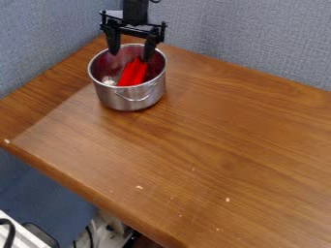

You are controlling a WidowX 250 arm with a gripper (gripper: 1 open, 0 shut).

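Note:
My black gripper (132, 45) hangs over a metal pot (127, 94) at the back left of the wooden table, open, with its fingers apart at the pot's rim. Inside the pot lies a red object (131, 72), with something pale beside it on the left, too small to make out.
The table (220, 145) is bare to the right of the pot and in front of it. Grey padded walls (258, 48) stand behind and to the left. The table's near left edge drops to a blue floor with cables.

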